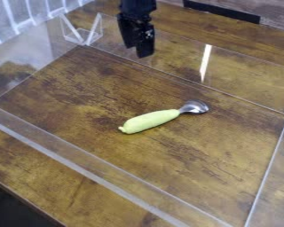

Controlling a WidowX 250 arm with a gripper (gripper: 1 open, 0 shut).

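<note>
A pale yellow-green corn-like object (147, 121) lies on the wooden floor of a clear acrylic enclosure, with a metal spoon head (194, 107) at its upper right end. My black gripper (142, 46) hangs at the top centre, above and behind the object, well apart from it. It is open, with nothing visible held, though its fingers are small and dark.
Clear walls (206, 62) surround the work area, with a white bracket (82, 34) at the back left. The wooden floor around the object is bare. A dark strip lies at the back right.
</note>
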